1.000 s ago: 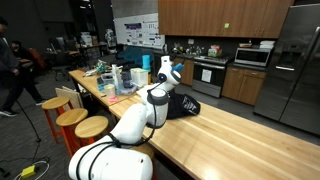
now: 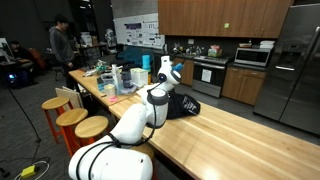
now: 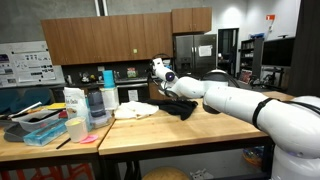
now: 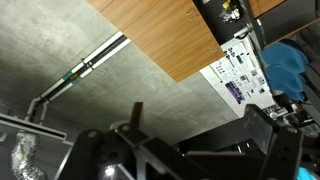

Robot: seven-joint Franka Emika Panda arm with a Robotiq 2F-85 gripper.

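Observation:
My gripper stands open in the wrist view, its two dark fingers wide apart and nothing between them. That camera looks at a grey ceiling with pipes and tilted wooden cabinets. In exterior view 1 the white arm [image 2: 128, 128] reaches along the table, its far end raised above it. A dark cloth [image 2: 182, 106] lies crumpled on the wooden table [image 2: 225, 140] near the arm. In exterior view 2 a white cloth [image 3: 135, 111] is spread on the table, left of the dark cloth [image 3: 180, 108].
Plastic containers [image 3: 40, 130] and a cream cup [image 3: 77, 129] crowd the table's left part in exterior view 2. Stools [image 2: 86, 133] line the table's left side in exterior view 1, where a person [image 2: 62, 45] stands beyond. The table's right part is bare.
The person at the upper left has walked in from the left edge, moving right towards the cluttered end of the table. The arm and the cloths look unmoved.

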